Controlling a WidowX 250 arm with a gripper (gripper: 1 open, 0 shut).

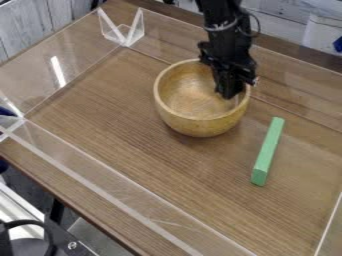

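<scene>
A large tan bowl (187, 115) sits near the middle of the wooden table (94, 150). My black gripper (231, 92) reaches down from the top to the bowl's back right part, over or at the rim. Its fingertips are small and dark, and whether they touch or hold the rim is unclear.
A green stick (267, 150) lies to the right of the bowl. A clear angular holder (122, 27) stands at the back left. The left and front of the table are mostly bare, apart from black cables at the lower left corner.
</scene>
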